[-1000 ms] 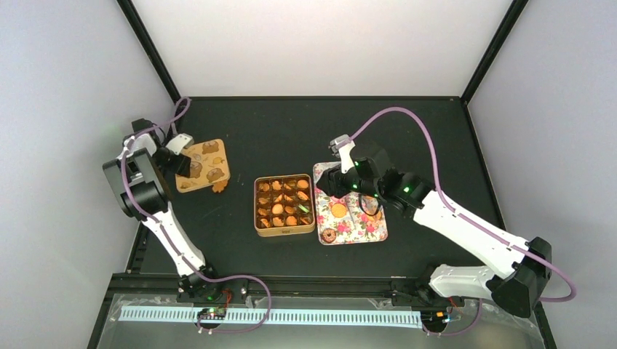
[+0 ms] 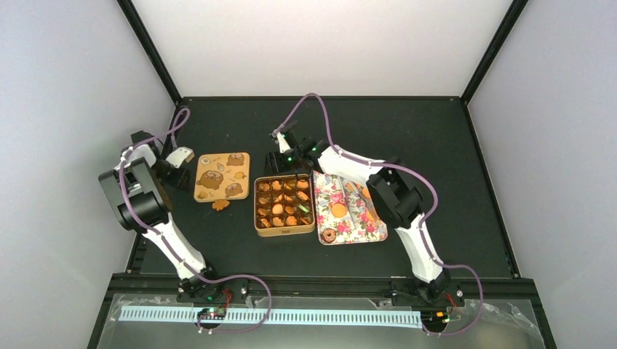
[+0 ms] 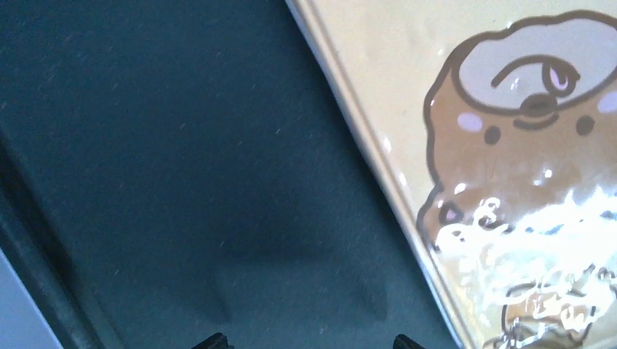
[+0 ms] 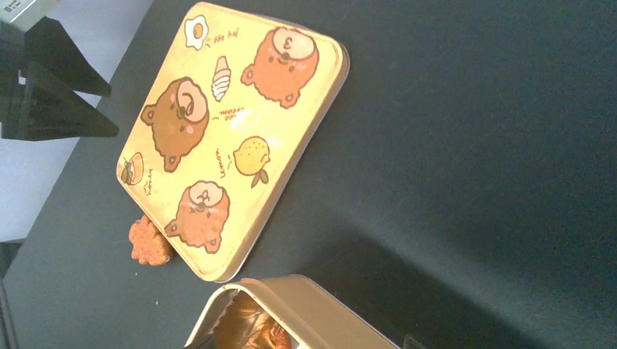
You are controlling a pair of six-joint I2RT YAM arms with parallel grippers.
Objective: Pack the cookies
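Note:
The cookie box (image 2: 284,230) stands open, its compartments holding cookies. To its left, the flat bear-patterned lid (image 2: 222,177) lies on the black table. A brown leaf-shaped cookie (image 2: 220,205) pokes out by the lid's front edge; whether part is under it is unclear. My left gripper (image 2: 177,179) is off the lid's left side, fingers parted over bare table. Its fingertips (image 3: 211,342) just enter the bottom of the left wrist view. Above the box's back left corner, my right gripper (image 2: 271,166) has parted fingers with nothing seen between them; the box corner (image 4: 291,294) shows below.
A floral tray (image 2: 353,234) lies against the box's right side, with a round orange cookie (image 2: 338,210) and a ring-shaped cookie (image 2: 329,235); my right arm covers part. The table behind the box and lid is clear.
The lid and leaf cookie have shifted since a second ago, the lid rightward; my left gripper is now clear of the lid. My right gripper has swept left from the tray to the box.

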